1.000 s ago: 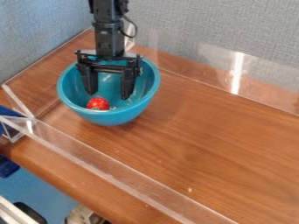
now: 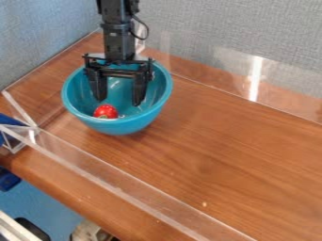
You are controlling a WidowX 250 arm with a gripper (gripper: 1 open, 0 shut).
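My black gripper (image 2: 119, 92) reaches down from above into a blue bowl (image 2: 158, 104), its two fingers spread apart inside it. A red round object (image 2: 105, 112) lies on the bowl's floor toward the near left, below and beside the fingers. I see nothing held between the fingers.
The wooden table (image 2: 227, 160) is bare to the right of the bowl. Clear panels edge the table at the back and near left, with textured walls behind. Blue and white items sit beyond the left edge.
Very little differs: the gripper and its fingers have shifted slightly inside the bowl, while the bowl and red object look unmoved.
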